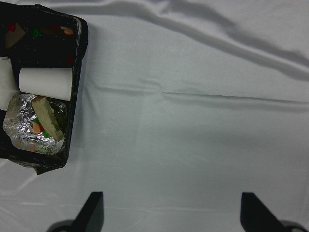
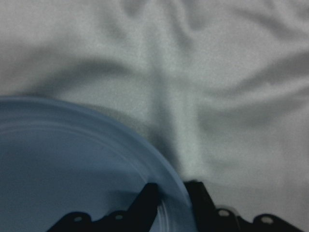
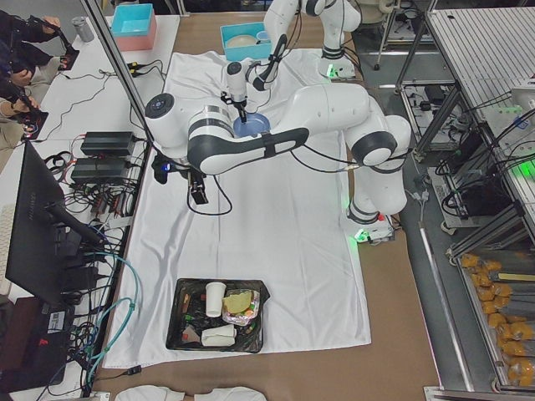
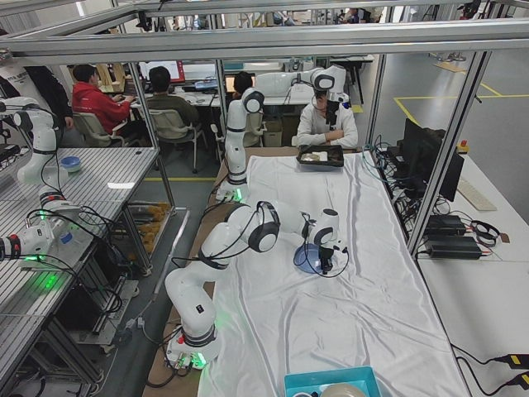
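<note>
A blue plate [image 2: 58, 164] lies on the white cloth. My right gripper is at its rim, one finger over the plate and the other outside, the rim between them; whether it grips is unclear. My left gripper hangs open over bare cloth, nothing between its fingers. A black tray [image 1: 72, 87] at the left of the left wrist view holds white cups [image 1: 46, 82], a foil container [image 1: 21, 125] with a bread-like piece [image 1: 48, 118], and scraps.
A teal bin [image 4: 331, 380] stands at the near edge in the camera right view. Monitors and cabled boxes [image 3: 104, 144] line one side. The cloth [image 3: 259, 242] between tray and plate is clear.
</note>
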